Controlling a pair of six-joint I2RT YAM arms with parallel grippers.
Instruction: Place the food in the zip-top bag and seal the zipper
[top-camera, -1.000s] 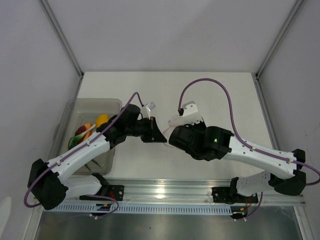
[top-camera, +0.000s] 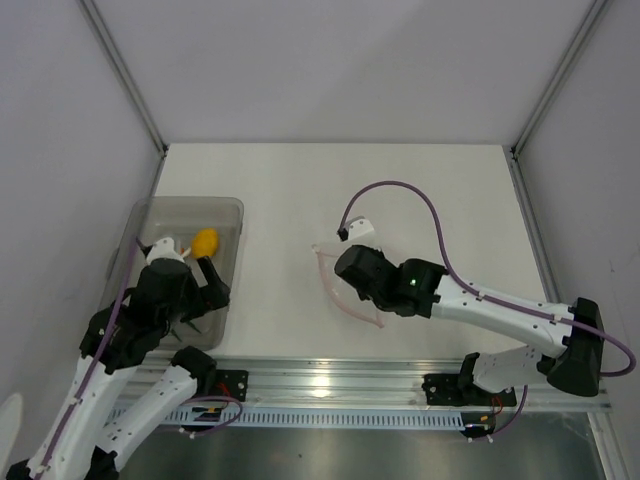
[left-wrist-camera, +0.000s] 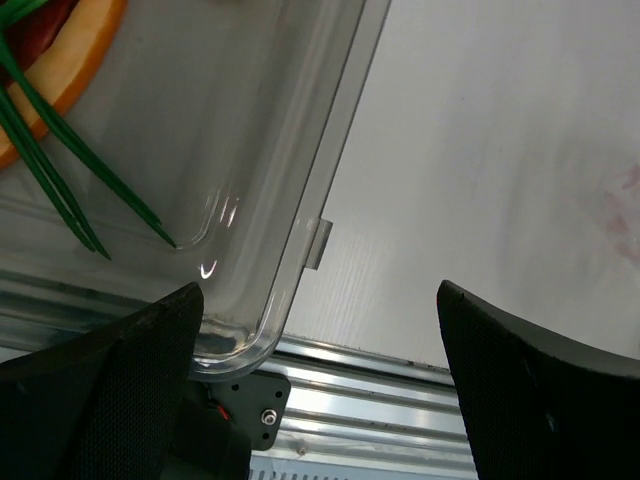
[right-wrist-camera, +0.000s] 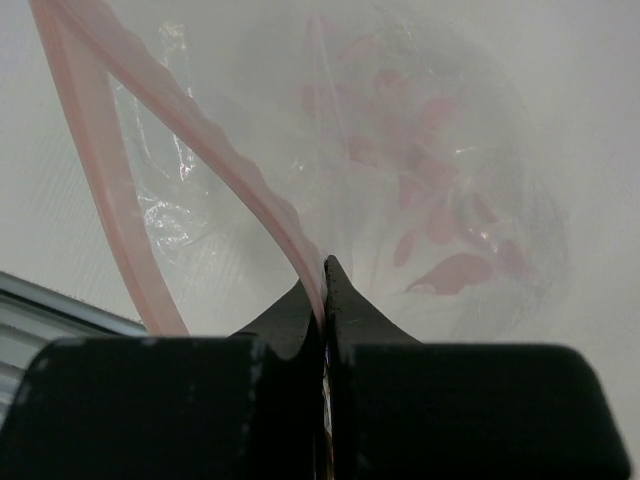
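Note:
The clear zip top bag (right-wrist-camera: 400, 180), with a pink band at its mouth (top-camera: 330, 280), is on the white table. My right gripper is shut on one edge of that pink band, and the band bows open to the left of the fingers. Over the right part of the grey tray hangs my left gripper, its fingers (left-wrist-camera: 120, 370) wide apart and empty. Inside the tray lie a yellow food item (top-camera: 204, 243), green stalks (left-wrist-camera: 70, 160) and an orange-rimmed piece (left-wrist-camera: 75, 60). The left arm hides much of the tray from above.
The clear grey tray (left-wrist-camera: 340, 120) stands at the table's left edge, its raised wall facing the bag. A metal rail (top-camera: 320, 378) runs along the front. Bare table (top-camera: 280, 200) lies between tray and bag, and behind them.
My left gripper has left the bag, opened, and swung left over the tray. The right gripper has shifted slightly left, and the bag's pink mouth now shows more in the top view.

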